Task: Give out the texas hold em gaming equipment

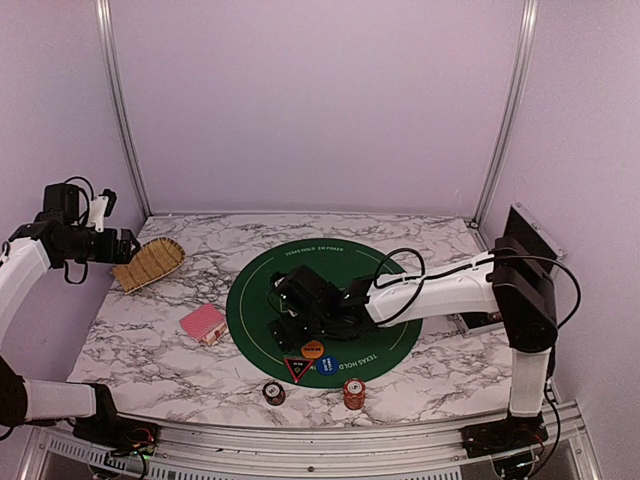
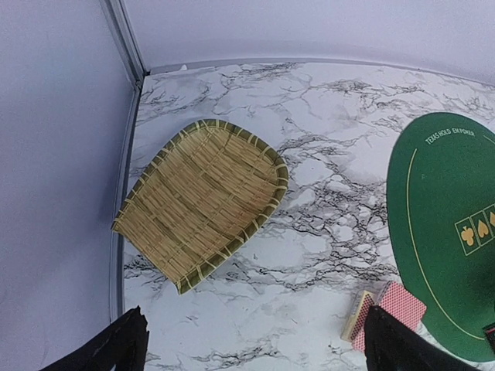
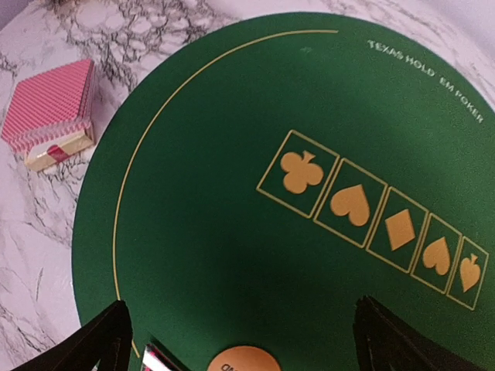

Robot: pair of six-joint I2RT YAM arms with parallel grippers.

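A round green poker mat lies on the marble table. Near its front edge sit an orange disc, a blue disc and a dark triangle marker with a red border. Red-backed cards rest left of the mat. In front of it stand a dark chip stack and a red chip stack. My right gripper is over the mat's left front part, open and empty; its wrist view shows the orange disc low between its fingers. Off at the left, my open left gripper holds nothing.
A woven bamboo tray lies at the back left, under the left gripper's side. On the right, an open chip case is mostly hidden behind my right arm. Marble at the back is otherwise clear.
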